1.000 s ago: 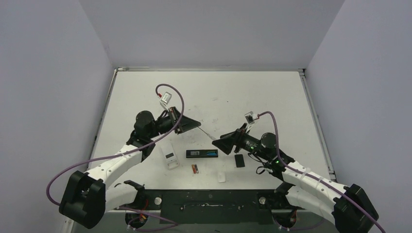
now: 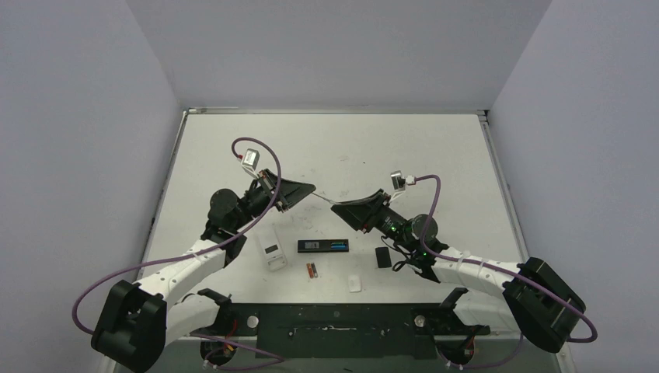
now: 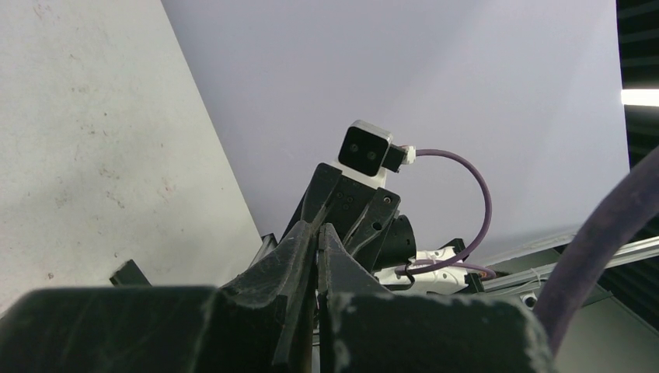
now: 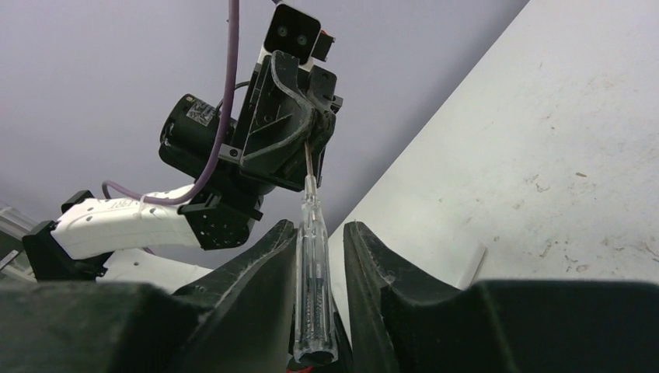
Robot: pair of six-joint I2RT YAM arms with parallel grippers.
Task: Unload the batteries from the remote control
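Note:
A screwdriver with a clear handle [image 4: 314,272] and thin shaft [image 4: 308,159] hangs between both arms, above the table. My left gripper [image 2: 314,189] is shut on the shaft, its fingers [image 3: 272,268] pressed together. Around the handle stand the parted fingers [image 4: 365,256] of my right gripper; a gap shows between the handle and the right-hand finger. On the table lies a black device [image 2: 311,246] with something blue, battery-like, in its right end. A white device [image 2: 272,250] with a dark patch lies left of it; which one is the remote I cannot tell.
Small orange-and-dark batteries [image 2: 312,270] lie in front of the black device. A black flat piece [image 2: 383,257] lies under the right arm, and a small white piece [image 2: 354,284] near the front edge. The back of the table [image 2: 342,144] is clear.
My right gripper has moved up and left along the screwdriver, so its handle is now hidden in the top view. My left gripper shifted slightly left and up.

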